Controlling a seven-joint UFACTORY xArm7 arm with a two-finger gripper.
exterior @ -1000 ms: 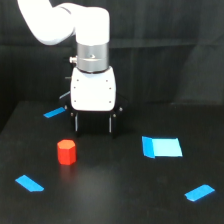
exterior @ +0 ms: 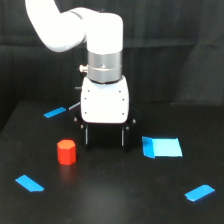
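A red block (exterior: 66, 152) with a hexagon-like outline stands on the dark table at the left. My gripper (exterior: 105, 138) points down from the white arm, to the right of the block and apart from it. Its two thin dark fingers stand wide of each other, so it is open, and nothing shows between them.
A light blue square (exterior: 167, 147) with a darker blue piece (exterior: 148, 147) along its left side lies right of the gripper. Blue strips lie at the front left (exterior: 29, 184), front right (exterior: 200, 192) and back left (exterior: 54, 112). The front middle of the table is clear.
My gripper has come lower in the view and a little to the right. The red block and the blue pieces have not moved.
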